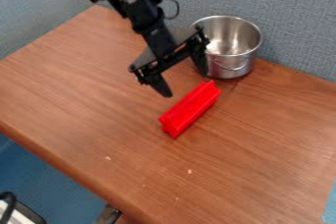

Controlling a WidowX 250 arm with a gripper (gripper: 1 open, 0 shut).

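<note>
My black gripper (pixel 184 77) hangs open over the table, just above and left of a red elongated block (pixel 190 109) that lies diagonally on the wood. Nothing shows between its fingers. A shiny steel pot (pixel 231 53) stands behind the block at the back right, beside the gripper and partly behind its right side.
The wooden table (pixel 92 110) is clear on the left and front right. A grey padded wall (pixel 289 12) runs along the back. Blue floor shows past the left edge, with a small dark and white object at bottom left.
</note>
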